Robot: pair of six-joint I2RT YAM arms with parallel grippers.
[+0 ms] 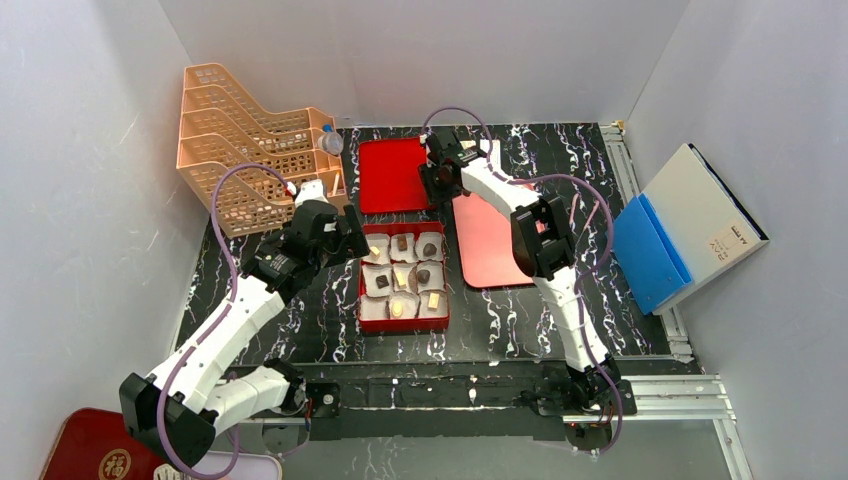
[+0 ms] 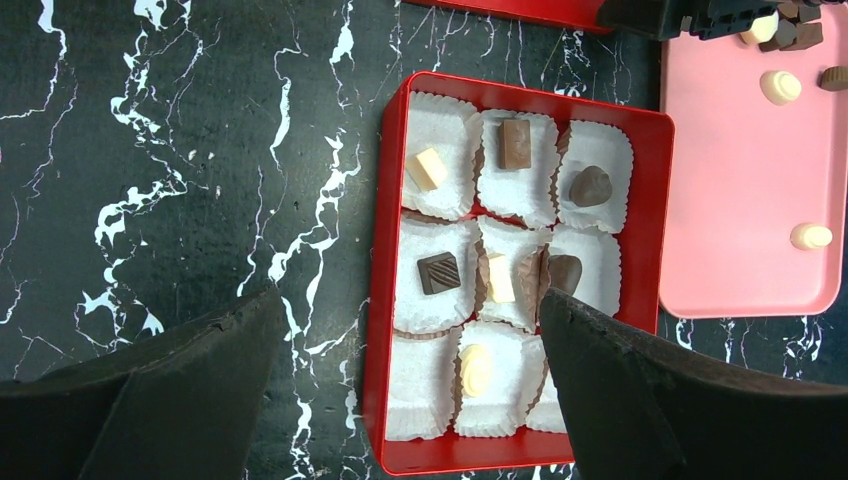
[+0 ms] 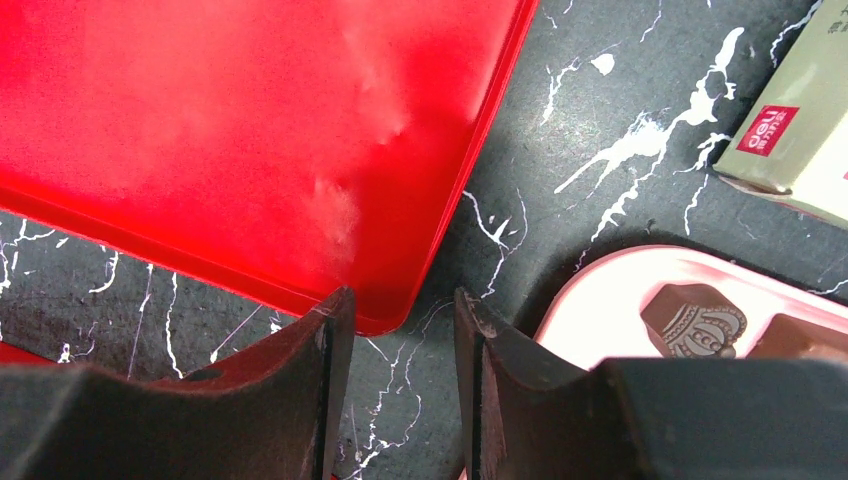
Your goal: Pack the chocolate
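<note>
A red box with paper cups holds white, milk and dark chocolates; the bottom-left cup in the left wrist view is empty. My left gripper stands open above it. A pink tray to its right holds several loose chocolates. My right gripper is part open with nothing between its fingers, over the near corner of a flat red lid, beside the pink tray's corner with dark chocolates.
An orange rack stands at the back left. A deli box lies behind the pink tray. Blue and beige folders lean at the right. Bare marble shows left of the red box.
</note>
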